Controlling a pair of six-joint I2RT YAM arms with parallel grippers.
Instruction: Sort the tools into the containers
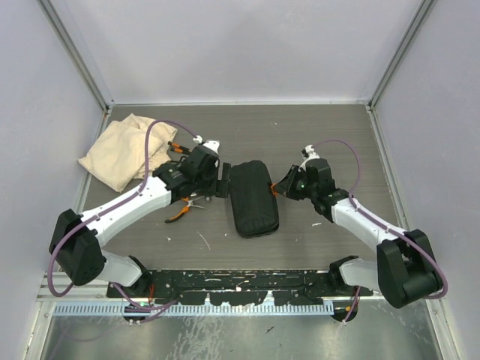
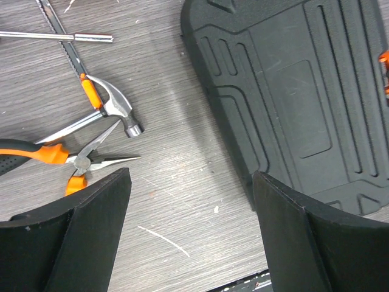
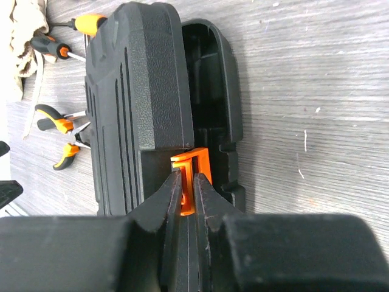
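Note:
A black plastic case (image 1: pixel 253 206) lies on the table between my two arms, its ribbed lid (image 2: pixel 298 109) facing up and lifted partly open at its right side. My right gripper is shut on the orange latch (image 3: pixel 200 159) at the case's right side. At the case's left edge hovers my left gripper, its fingers apart with only bare table between them. Left of it lie a hammer (image 2: pixel 120 108), orange-handled pliers (image 2: pixel 45 152), a saw blade (image 2: pixel 59 30) and a metal shaft (image 2: pixel 91 38).
A cream cloth (image 1: pixel 120 154) is bunched at the back left. Orange-and-black screwdrivers (image 1: pixel 178 148) lie beside it, partly behind my left arm. The table's right side and the back middle are clear.

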